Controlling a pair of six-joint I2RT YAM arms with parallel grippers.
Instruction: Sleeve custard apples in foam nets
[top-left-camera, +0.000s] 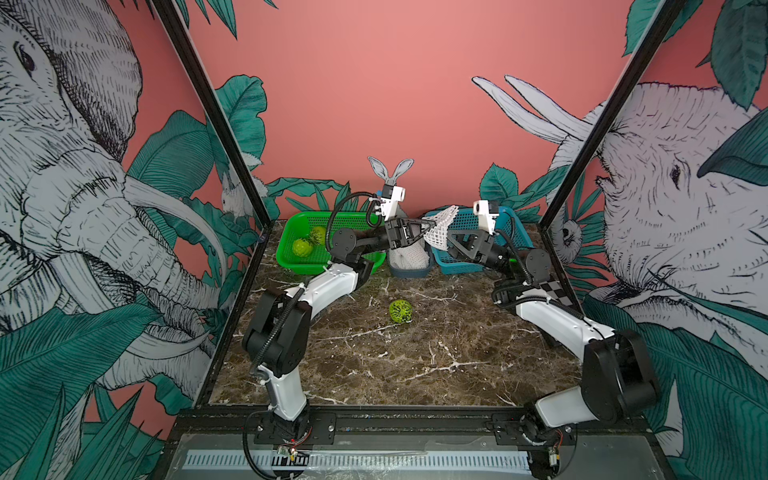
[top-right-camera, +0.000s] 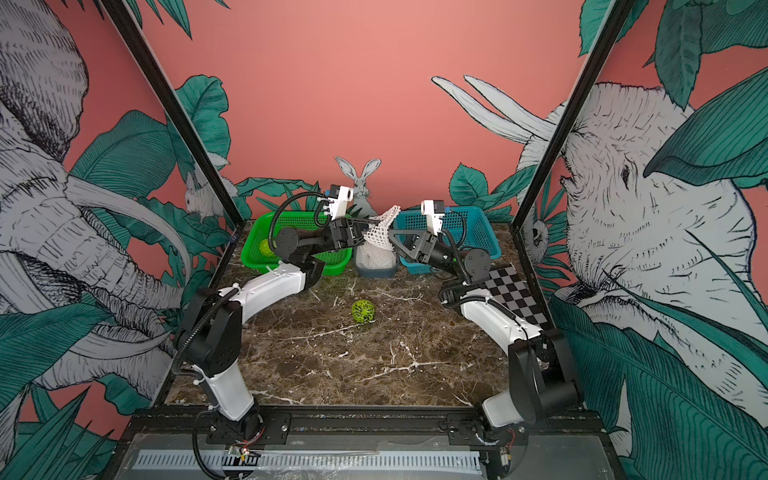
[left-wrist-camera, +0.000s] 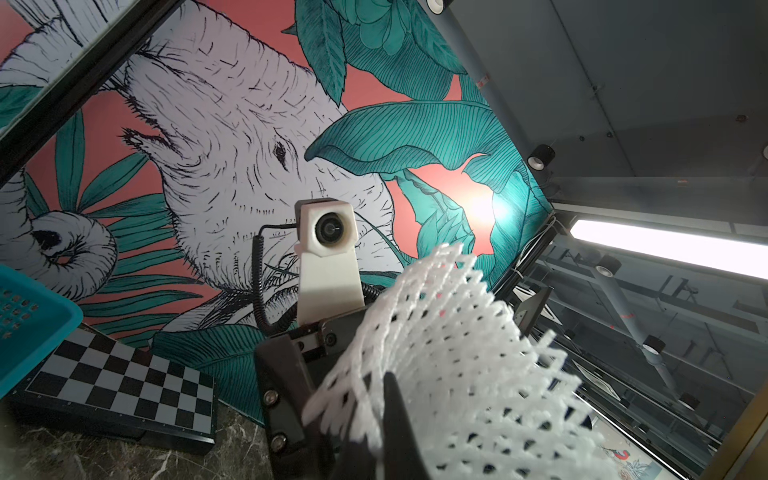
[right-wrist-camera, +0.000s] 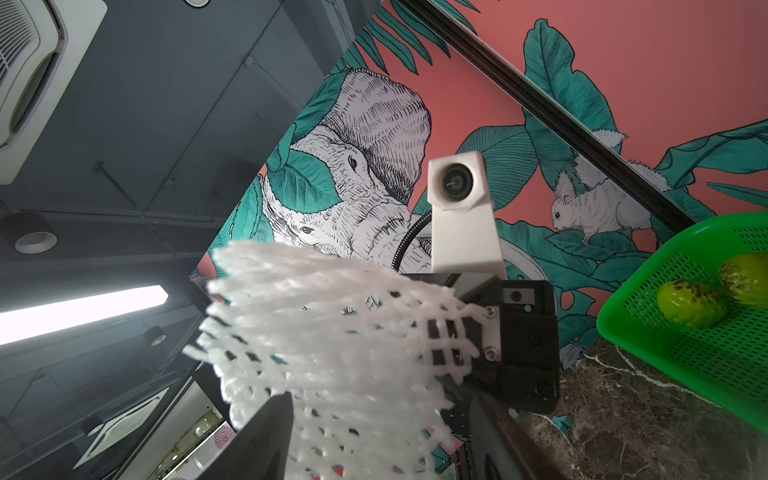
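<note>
Between both grippers, in the air above the grey container (top-left-camera: 409, 270), a white foam net (top-left-camera: 441, 224) is stretched out. My left gripper (top-left-camera: 425, 225) is shut on one side of it, its fingertips in the mesh. My right gripper (top-left-camera: 454, 240) is part open at the other side, with the net hanging across its fingers in the right wrist view. A lone custard apple (top-left-camera: 400, 311) lies on the table in front. Two more custard apples (right-wrist-camera: 690, 304) sit in the green basket (right-wrist-camera: 624, 320).
A blue basket (top-right-camera: 480, 240) stands at the back right, behind the right arm. A checkerboard block (top-right-camera: 516, 292) lies at the right edge. The front middle of the marble table (top-left-camera: 400, 368) is clear apart from the one fruit.
</note>
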